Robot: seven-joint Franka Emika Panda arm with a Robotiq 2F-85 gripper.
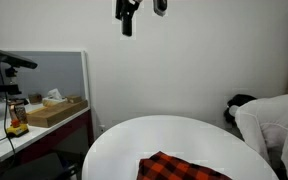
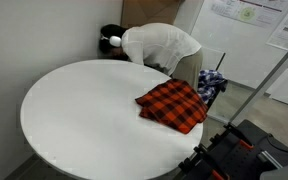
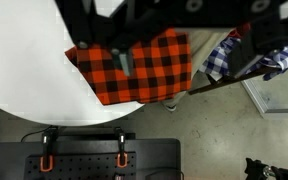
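Observation:
A red-and-black checked cloth (image 1: 174, 168) lies spread on the white round table (image 1: 134, 135), near its edge. In exterior view 2 the cloth (image 2: 174, 105) sits on the right part of the table, its outline uneven. The wrist view looks down on the cloth (image 3: 149, 78) from above. My gripper (image 1: 143, 14) hangs high over the table, well clear of the cloth. Its fingers (image 1: 126, 22) stand apart with nothing visible between them. Dark finger shapes also show, blurred, at the top of the wrist view.
A person in white (image 2: 159, 45) bends low behind the table's far side. Beside the table is a blue-and-white checked cloth (image 2: 212, 84). A side bench (image 1: 39, 135) with boxes stands at left. Most of the tabletop is bare.

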